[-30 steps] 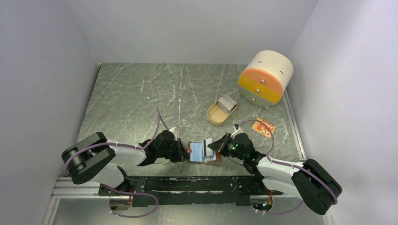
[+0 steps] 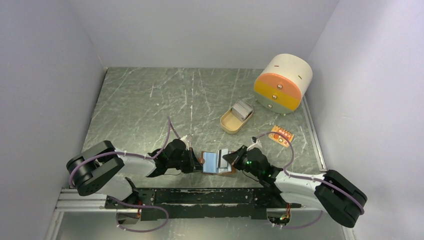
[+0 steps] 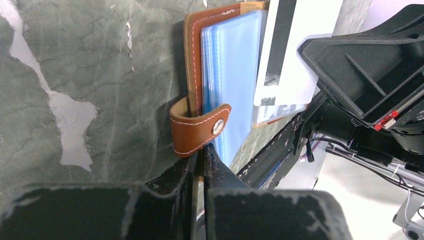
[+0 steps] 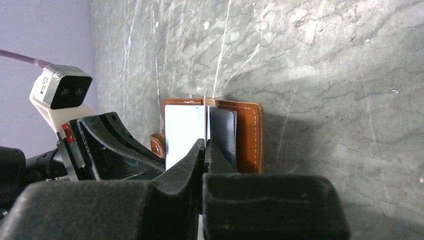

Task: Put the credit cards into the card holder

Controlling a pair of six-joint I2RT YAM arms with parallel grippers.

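Observation:
The brown leather card holder (image 3: 191,55) lies open on the table, its blue-tinted clear sleeves (image 3: 232,70) spread between the covers. My left gripper is shut on its snap strap (image 3: 197,129) at the left side. A white credit card (image 3: 300,60) with a black stripe is pinched in my right gripper, which shows the card only as a thin upright edge. The card stands over the holder's right-hand sleeves; whether its lower edge is inside a pocket, I cannot tell. From the top, the right gripper (image 2: 227,158) meets the card's right side.
Behind the holder, a tan tray (image 2: 226,123) carries a stack of grey cards (image 2: 242,109). An orange card-like item (image 2: 281,136) lies to the right, and a striped drawer box (image 2: 282,82) stands at the back right. The table's left half is clear.
My right gripper and the card have shifted slightly right and toward the near edge. The left arm and the holder look unmoved.

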